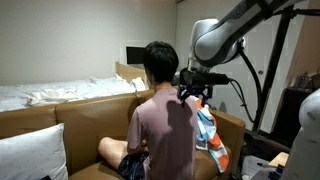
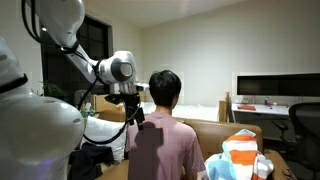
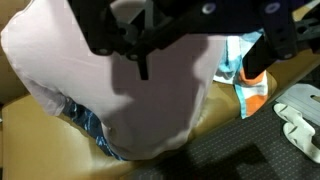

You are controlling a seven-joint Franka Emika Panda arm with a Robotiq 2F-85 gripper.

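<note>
My gripper is open, and its fingers point down behind a seated person's back. The person has short dark hair and wears a pink-mauve shirt. In the wrist view the shirt fills the middle beneath the fingers. Nothing shows held between them. To the person's right, a towel in white, light blue and orange lies draped on the brown sofa. The other exterior view shows the same towel clear of the arm. Whether a finger touches the shirt cannot be told.
The brown sofa runs across the scene, with a white pillow at its left. Behind it is a bed with white sheets. A white slipper lies on the dark floor. A desk and chair stand farther back.
</note>
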